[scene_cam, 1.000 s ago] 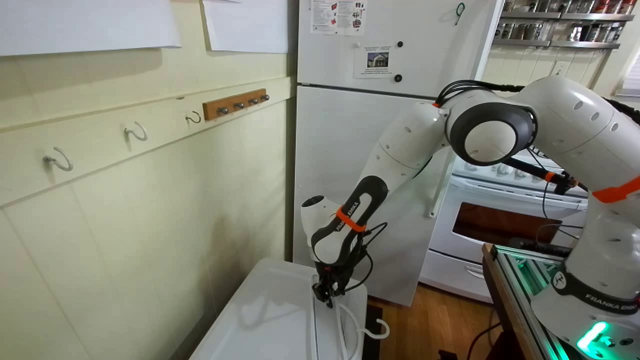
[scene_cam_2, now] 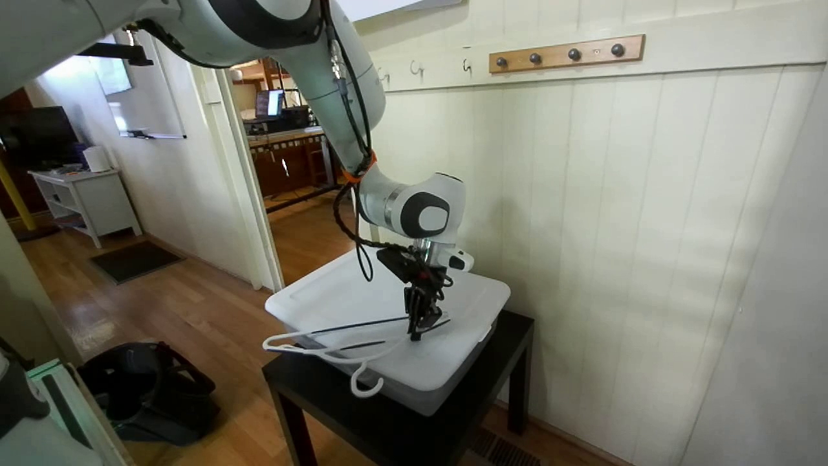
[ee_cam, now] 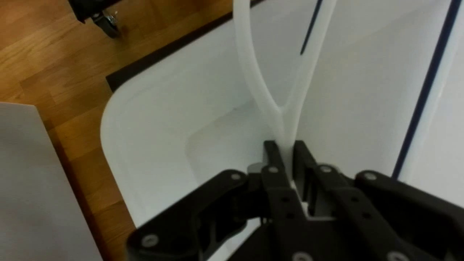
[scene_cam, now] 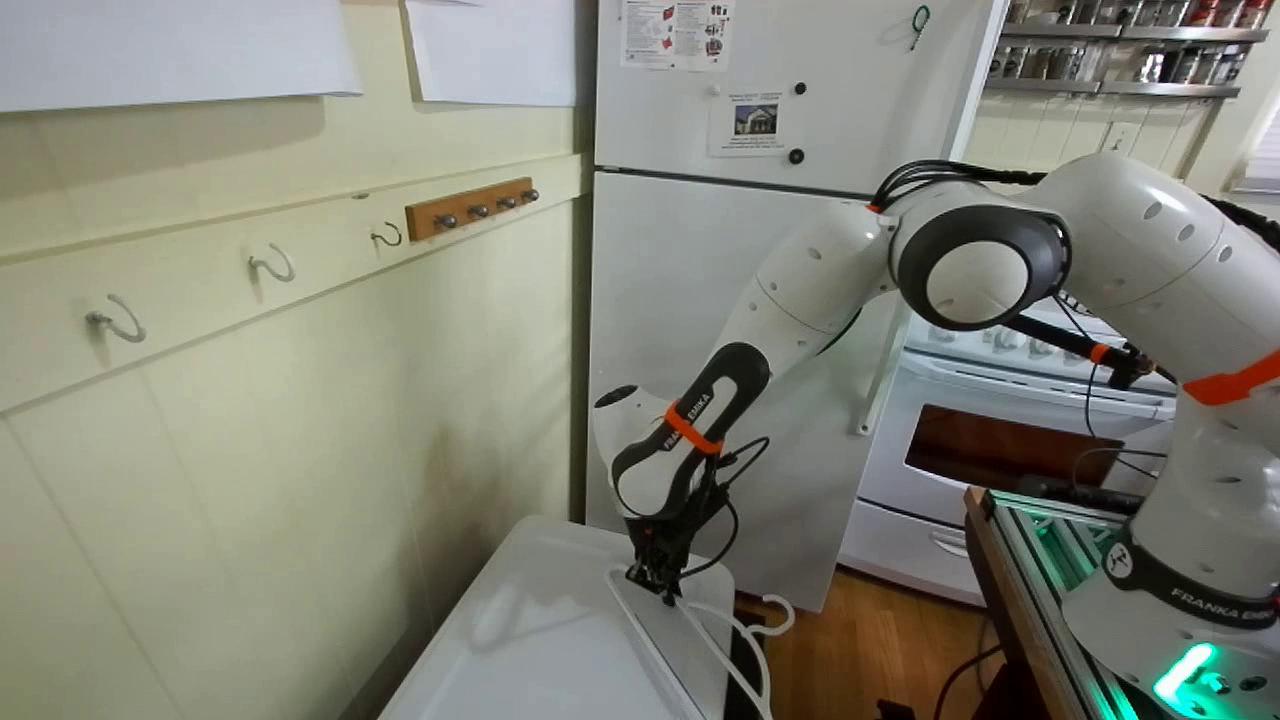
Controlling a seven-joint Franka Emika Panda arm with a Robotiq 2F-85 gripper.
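A white hanger [scene_cam_2: 308,351] with dark strips along its bars lies over the lid [scene_cam_2: 467,298] of a pale plastic bin. My gripper is shut on one end of the hanger, its black fingers [ee_cam: 270,152] on either side of the white plastic just below where two bars join. In exterior view 1 my gripper [scene_cam: 654,586] points down close to the lid, and the hanger's hook [scene_cam: 777,616] sticks out past the lid's right edge. Whether the hanger rests on the lid or is slightly raised, I cannot tell.
The bin stands on a black table [scene_cam_2: 518,330] against the panelled wall. Several hooks [scene_cam: 272,263] and a wooden peg rack [scene_cam: 470,210] are fixed to that wall. A white fridge [scene_cam: 720,360] stands close behind the bin.
The hanger has turned, and its hook has swung slightly right and up in exterior view 1. My gripper has shifted a little to the left and tilted.
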